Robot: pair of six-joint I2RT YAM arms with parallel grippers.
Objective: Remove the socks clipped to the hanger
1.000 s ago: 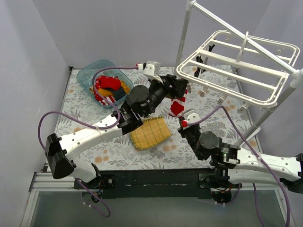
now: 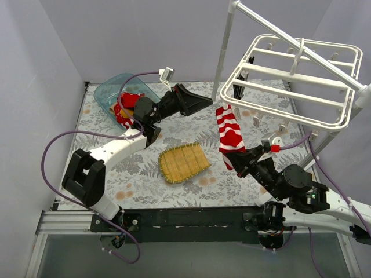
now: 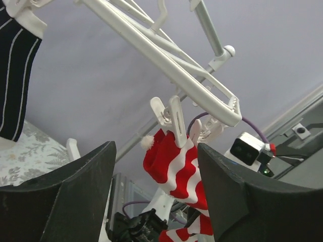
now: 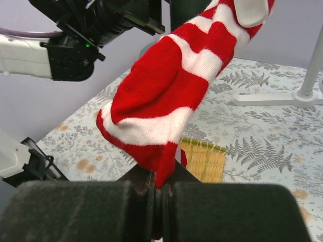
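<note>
A red and white striped sock (image 2: 230,136) hangs from a clip (image 3: 174,117) at the front left corner of the white hanger (image 2: 301,75). My right gripper (image 2: 236,164) is shut on the sock's lower end, and in the right wrist view the sock (image 4: 159,101) runs taut up to the clip. Open and empty, my left gripper (image 2: 203,104) stands just left of the hanger's corner. In the left wrist view the clip and the sock's top lie beyond its fingers (image 3: 83,194). A black sock with white stripes (image 3: 14,75) hangs from another clip farther back.
A teal basket (image 2: 104,92) with red and yellow socks stands at the back left, partly behind the left arm. A woven bamboo mat (image 2: 184,163) lies on the patterned table. The hanger's metal pole (image 2: 225,52) rises close to the left gripper.
My left gripper has moved back from the clip. The right gripper has gone right and toward the front, stretching the sock, and the hanger has shifted slightly.
</note>
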